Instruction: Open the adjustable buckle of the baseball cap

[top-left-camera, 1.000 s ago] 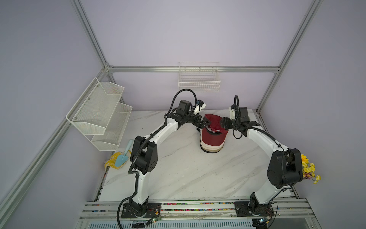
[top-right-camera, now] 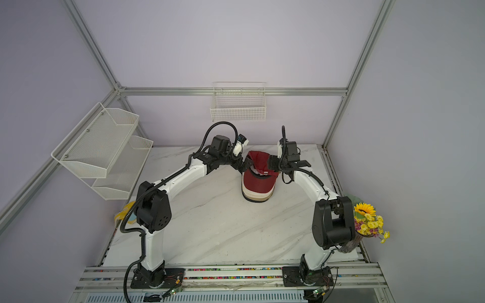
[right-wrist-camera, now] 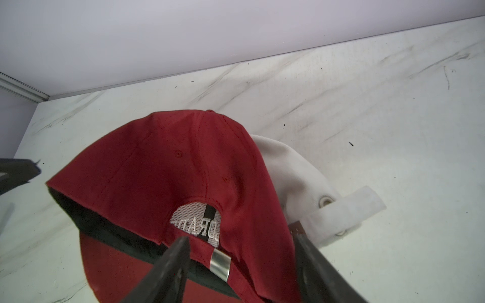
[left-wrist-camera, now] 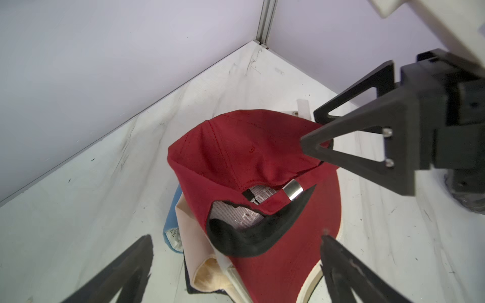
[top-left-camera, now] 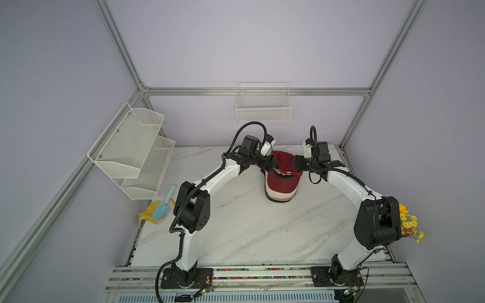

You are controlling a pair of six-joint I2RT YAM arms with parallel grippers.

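The red baseball cap [left-wrist-camera: 242,146] lies on top of a stack of caps, its rear opening toward the front. Across that opening runs its strap with a silver buckle, also visible as a metal buckle [right-wrist-camera: 220,264] in the right wrist view. My left gripper is wide open just left of the cap, nothing between its fingers. My right gripper stands part open at the cap's right side. Red cloth and the strap show between its fingers; contact with the cloth is hard to judge.
Beneath the red cap are other caps, including a white one [right-wrist-camera: 298,176] with a loose strap and a blue one [left-wrist-camera: 171,227]. White mesh racks [top-left-camera: 126,151] hang at the left; yellow flowers [top-right-camera: 371,219] stand at the right. The front table area is clear.
My left gripper has shifted slightly to the right, closer to the cap. The right arm and the cap show no clear movement.
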